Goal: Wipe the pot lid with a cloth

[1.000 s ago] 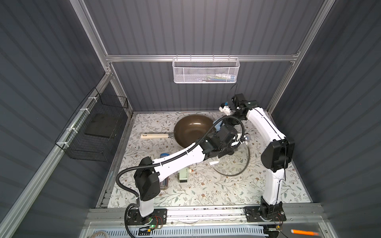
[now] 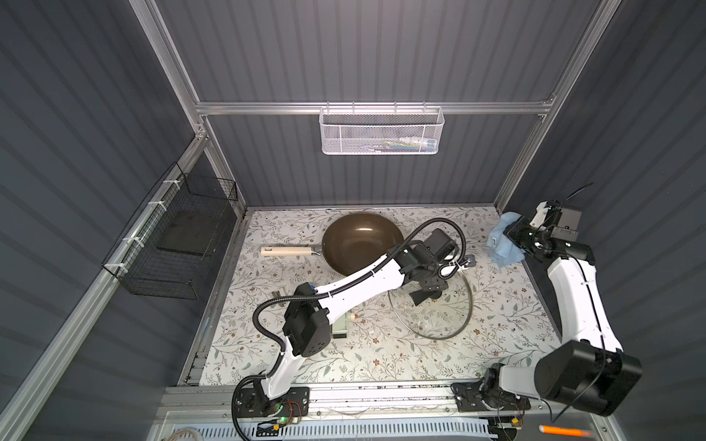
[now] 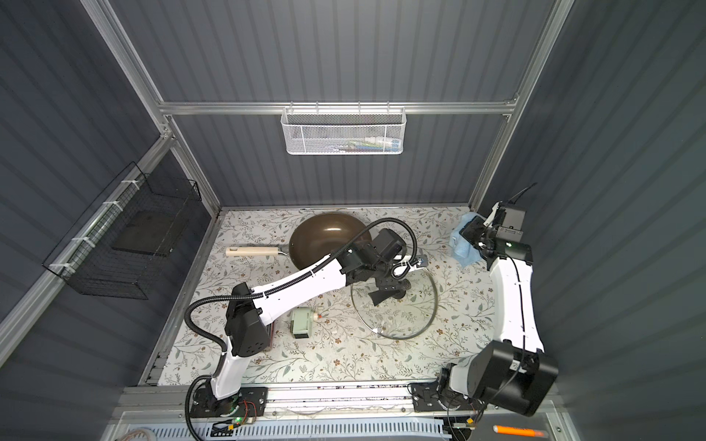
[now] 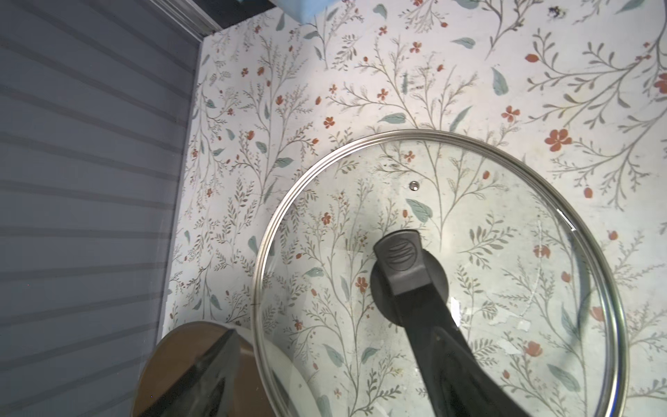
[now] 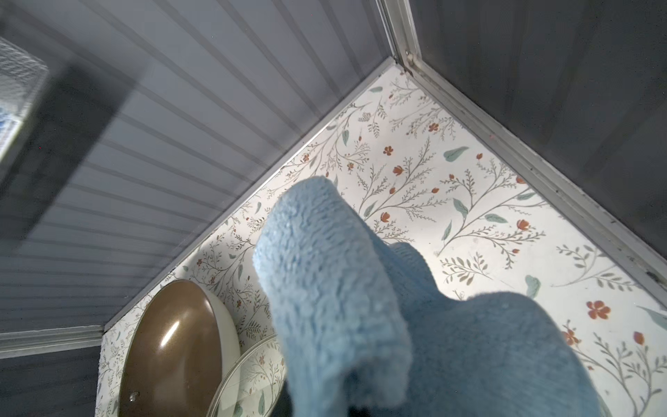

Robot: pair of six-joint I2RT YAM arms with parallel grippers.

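Observation:
The glass pot lid [image 4: 312, 166], metal-rimmed with a black handle [image 4: 383, 295], appears to lie on the patterned table beside the pan. Above it, my left gripper [image 2: 432, 283] is open; its dark fingers [image 4: 208, 375] enter the left wrist view from below, one beside the handle. Whether that finger touches the handle is unclear. At the far right, my right gripper [image 2: 512, 230] is shut on the light blue cloth [image 5: 333, 278], which hangs bunched below it. In the right wrist view the cloth hides the fingertips.
A brown pan [image 2: 360, 239] with a wooden handle [image 2: 286, 251] stands at the back, close to the lid. A pale green box [image 3: 301, 322] sits near the left forearm. A white wire basket [image 2: 381, 132] hangs on the back wall, a black one [image 2: 176, 235] at the left.
My right arm has swung right with the cloth, from behind the lid to the right edge. The lid has shifted slightly towards the front right, and my left gripper slightly right.

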